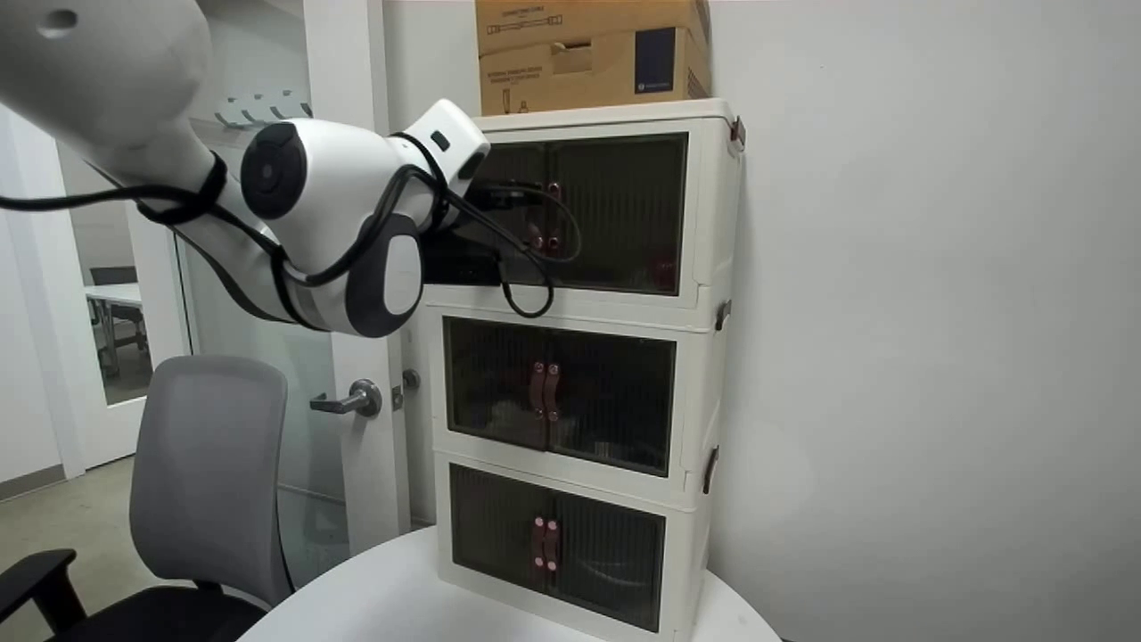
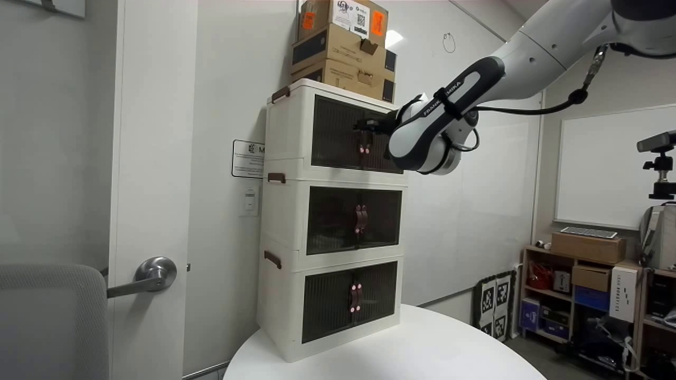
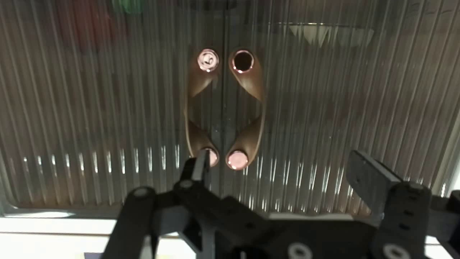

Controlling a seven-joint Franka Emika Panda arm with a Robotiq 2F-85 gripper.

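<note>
A tall cream cabinet [image 1: 701, 374] has three stacked compartments, each with dark ribbed double doors. The top doors [image 2: 336, 133] are closed. Their two brown strap handles [image 3: 194, 105] with pink studs stand side by side at the centre seam in the wrist view. My gripper is open in front of these doors, one end of a handle between its fingers. One finger [image 3: 199, 168] overlaps the stud end of one handle in that view; whether it touches cannot be told. The other finger [image 3: 368, 181] is well off to the side, over bare door panel. From outside, the fingertips are mostly hidden.
Cardboard boxes [image 2: 342, 54] are stacked on the cabinet. It stands on a round white table [image 2: 437, 342]. A grey chair [image 1: 209, 471] and a door with a lever handle [image 1: 353, 399] are nearby. Cables [image 1: 524, 246] loop off the wrist. Red and green items show dimly behind the top doors.
</note>
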